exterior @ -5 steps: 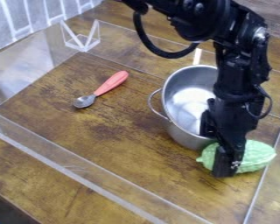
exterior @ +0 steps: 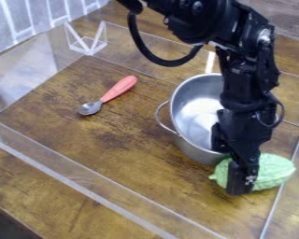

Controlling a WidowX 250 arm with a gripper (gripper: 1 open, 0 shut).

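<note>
A pale green bumpy vegetable (exterior: 271, 170) lies on the wooden table at the lower right. My black gripper (exterior: 241, 175) is down over it, its fingers at the vegetable's left-middle part; whether they are closed on it is hard to see. Just behind, a steel pot (exterior: 190, 112) with a side handle stands partly hidden by the arm. A spoon with a pink handle (exterior: 120, 89) lies on the left half of the table.
The wooden table (exterior: 90, 168) is clear at the front left. Transparent edging runs along the left and right sides, and a white slatted panel (exterior: 15, 19) is at the back left.
My gripper has shifted very slightly downward at the vegetable. The pot has shifted slightly toward the front, and the spoon looks unchanged.
</note>
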